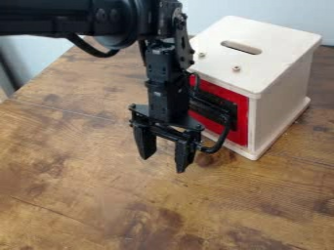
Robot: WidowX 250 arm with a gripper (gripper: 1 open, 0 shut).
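Note:
My black gripper (pixel 163 153) hangs above the wooden table, pointing down, its two fingers apart with nothing visible between them. Just behind it and to the right stands a pale wooden box (pixel 271 103) with a slot and two small knobs on its top. The box's front has a red panel (pixel 233 139), partly hidden behind my arm and cable.
The wooden table (pixel 72 186) is clear to the left and in front of the gripper. A pale wall lies beyond the table's back edge.

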